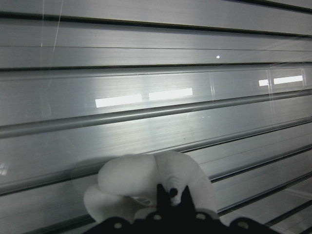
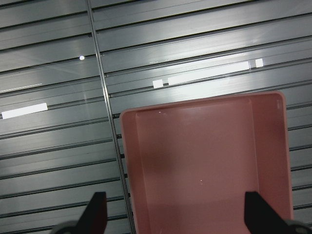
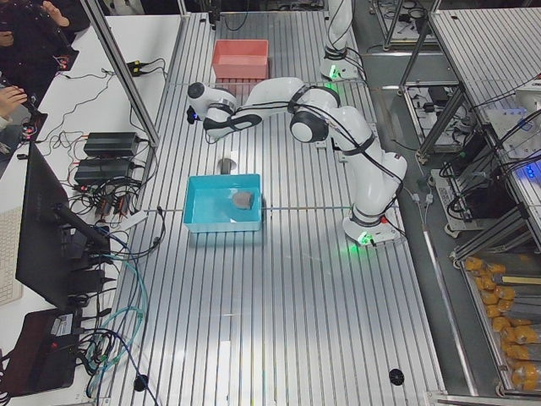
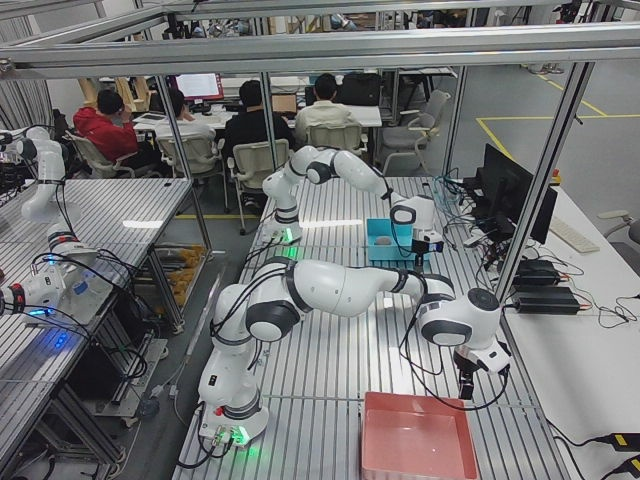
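My left gripper looks shut at the bottom of the left wrist view, over a soft white object (image 1: 129, 175); whether it grips this is unclear. In the camera right view that gripper is near the blue bin (image 4: 382, 256), which holds a small grey item (image 3: 242, 200) in the camera left view. My right gripper stands open above the empty pink bin (image 2: 200, 161), its dark fingers at either side of the lower right wrist view.
The slatted metal table (image 3: 296, 321) is largely clear in front of the blue bin. Monitors (image 3: 46, 228), cables and power units line one side. Upright frame posts (image 4: 540, 190) stand along the edges.
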